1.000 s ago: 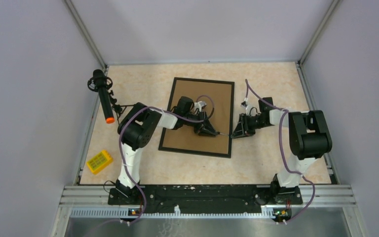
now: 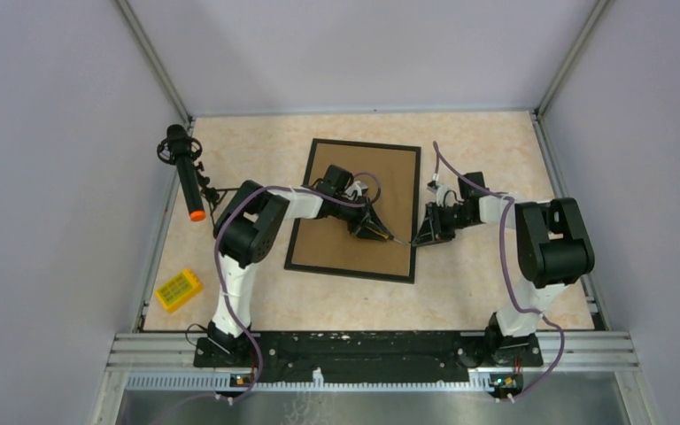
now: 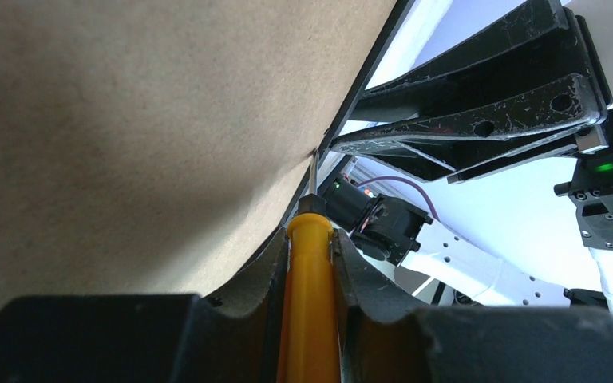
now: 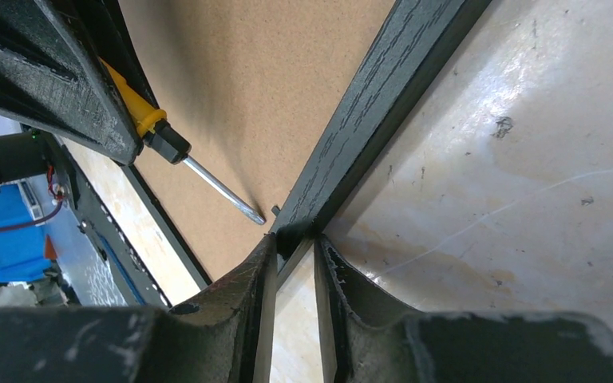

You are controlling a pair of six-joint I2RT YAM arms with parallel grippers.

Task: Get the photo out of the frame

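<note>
The picture frame lies face down, brown backing board up inside a black rim. My left gripper is shut on a screwdriver with a yellow handle, its metal tip low over the board beside a small dark tab at the right rim. My right gripper is at the frame's right side, its fingers closed around that black rim near the screwdriver's tip.
A yellow box sits at the front left of the table. A black stand with an orange end stands at the back left. The table right of the frame is bare apart from my right arm.
Both grippers have shifted slightly around the frame's right rim, the right one a little to the left. The frame lies where it was.
</note>
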